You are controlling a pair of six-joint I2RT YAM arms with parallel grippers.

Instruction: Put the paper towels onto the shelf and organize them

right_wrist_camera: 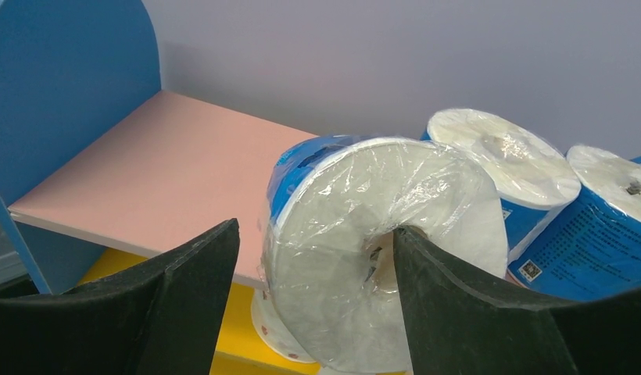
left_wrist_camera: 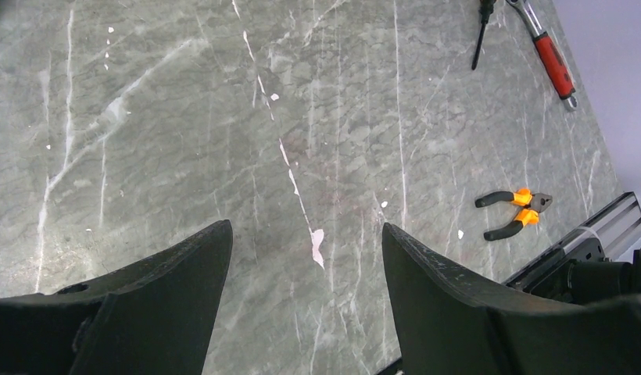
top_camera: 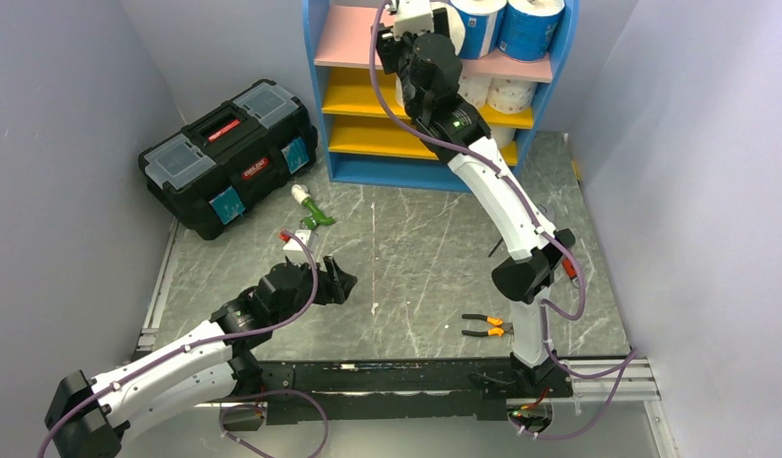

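Observation:
My right gripper is at the shelf's pink top tier (right_wrist_camera: 161, 164), fingers apart, in front of a wrapped paper towel roll (right_wrist_camera: 317, 297) tipped with its end toward the camera; one finger overlaps its core hole, and contact is unclear. Two blue-wrapped rolls (right_wrist_camera: 583, 242) stand to its right. White rolls (top_camera: 511, 93) sit on the yellow tier (top_camera: 354, 91) below. My left gripper is open over the bare marble floor, nothing between its fingers.
A black toolbox (top_camera: 230, 153) and a green tool (top_camera: 316, 212) lie at the left. Pliers (left_wrist_camera: 517, 215), a screwdriver (left_wrist_camera: 481, 35) and a red-handled wrench (left_wrist_camera: 553, 62) lie at the right. The middle floor is clear; the top tier's left part is empty.

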